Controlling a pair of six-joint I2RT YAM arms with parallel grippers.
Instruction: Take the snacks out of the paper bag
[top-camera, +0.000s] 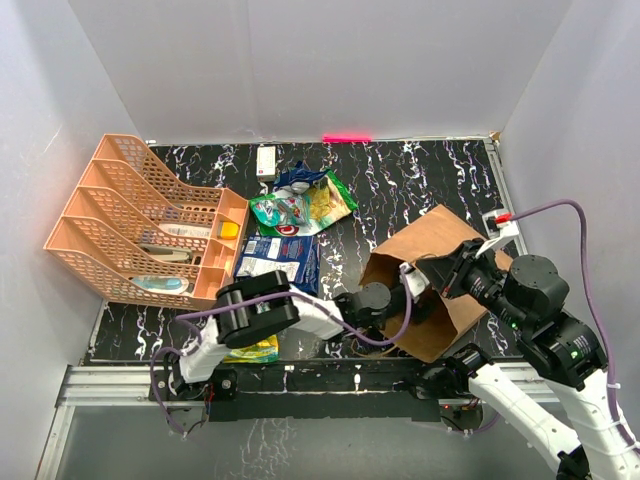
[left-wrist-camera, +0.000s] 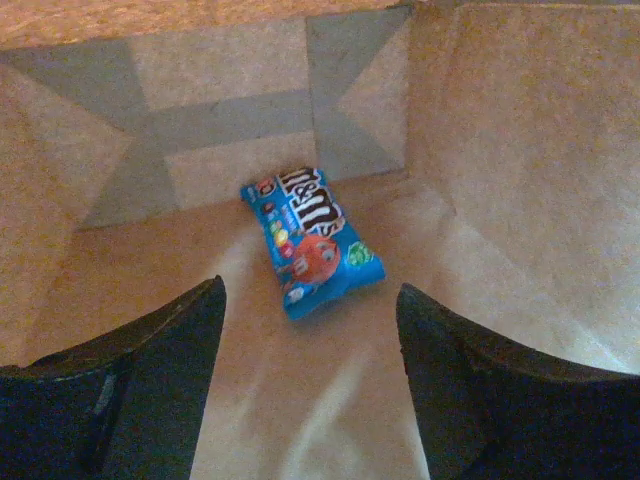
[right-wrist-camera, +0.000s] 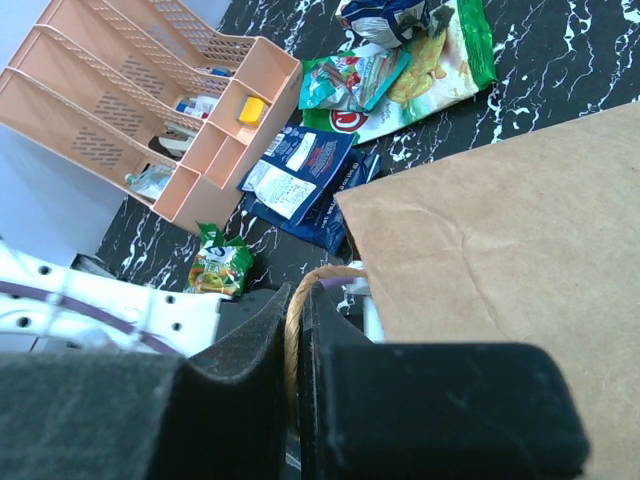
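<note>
The brown paper bag (top-camera: 430, 230) lies at the right of the table. My right gripper is shut on its twisted rope handle (right-wrist-camera: 293, 350). My left gripper is inside the bag, fingers parted with nothing between them; a blue M&M's packet (left-wrist-camera: 310, 240) lies on the bag's inner surface just beyond them. Outside, green snack bags (top-camera: 335, 205), a dark blue packet (top-camera: 300, 175), blue packets (top-camera: 280, 260) and a yellow packet (top-camera: 255, 350) lie left of the bag.
A peach divided organiser (top-camera: 120, 230) stands at the left, with a small white box (top-camera: 266, 163) near the back. Grey walls surround the table; some bare tabletop shows behind the bag.
</note>
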